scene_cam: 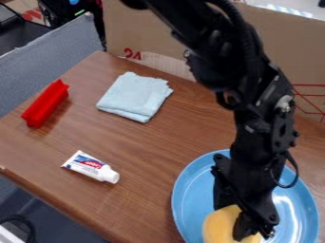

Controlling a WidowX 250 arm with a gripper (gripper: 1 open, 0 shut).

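My gripper (pixel 248 214) is lowered over a blue plate (pixel 192 192) at the right of the table, shut on a yellow, rounded object (pixel 222 225) lying in the plate. The arm hides part of that object and much of the plate, and the contact at the fingertips is partly hidden.
On the wooden table (pixel 140 161) lie a red object (pixel 45 102) at the left, a folded light-blue cloth (pixel 133 95) at the back and a toothpaste tube (pixel 90 167) at the front left. A cardboard box (pixel 159 38) stands behind. The table's middle is clear.
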